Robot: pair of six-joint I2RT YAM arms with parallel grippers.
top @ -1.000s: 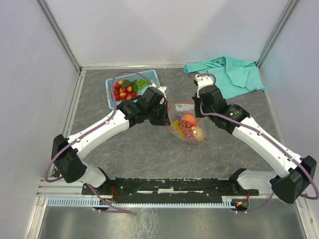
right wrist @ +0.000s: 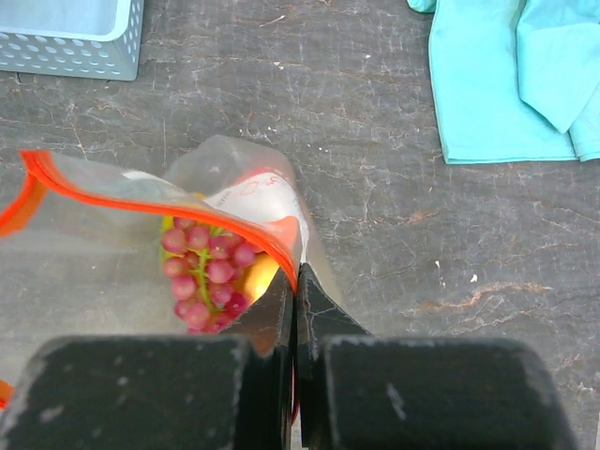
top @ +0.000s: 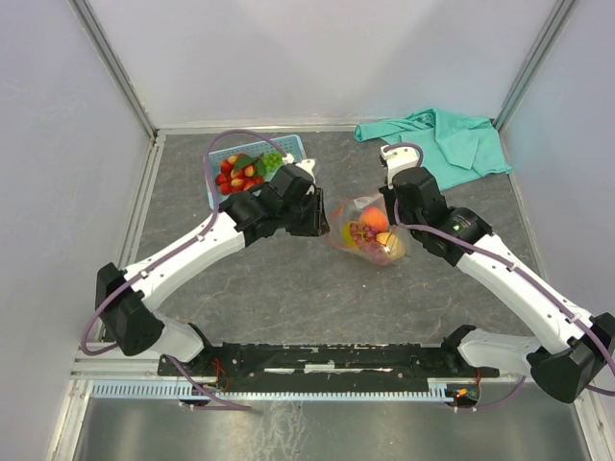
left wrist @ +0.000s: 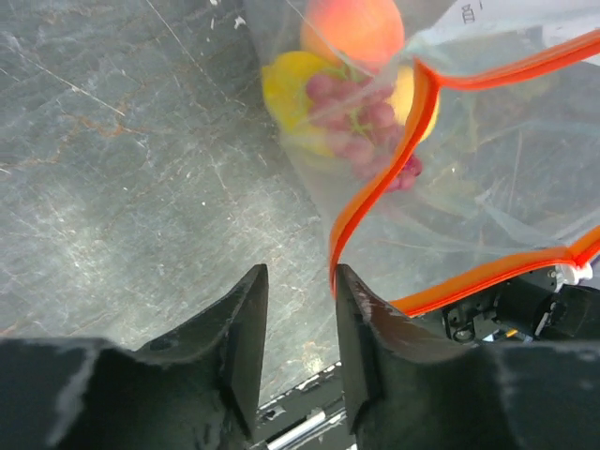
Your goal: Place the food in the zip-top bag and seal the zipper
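A clear zip bag with an orange rim [left wrist: 375,187] hangs by its rim from my right gripper, which is shut on that edge. Inside lie red grapes [right wrist: 208,267], an orange round fruit [top: 374,219] and yellow food [left wrist: 292,86], blurred by the plastic. My left gripper is part open with nothing between its fingers. In the left wrist view the bag's rim comes down by the tip of its right finger; whether they touch, I cannot tell. The bag's mouth gapes in both wrist views.
A light blue basket [top: 294,145] holding red and green produce stands at the back left, behind my left arm. A teal cloth [top: 452,144] lies at the back right. Bare grey table [top: 279,298] stretches in front of the bag.
The bag's rim has come away from my left gripper, whose fingers have parted. The bag has swung right, and my right gripper has shifted slightly right with it.
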